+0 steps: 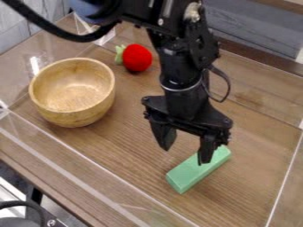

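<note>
My black gripper (186, 137) hangs in the middle of the camera view, its fingers apart and pointing down just above and behind a pale green block (194, 176), which lies diagonally on the wooden table (119, 177). Nothing shows held between the fingers.
A wooden bowl (73, 97) stands at the left. A red tomato (135, 58) with a green top is at the back, behind the bowl and left of the arm. The table's right side and front left are clear.
</note>
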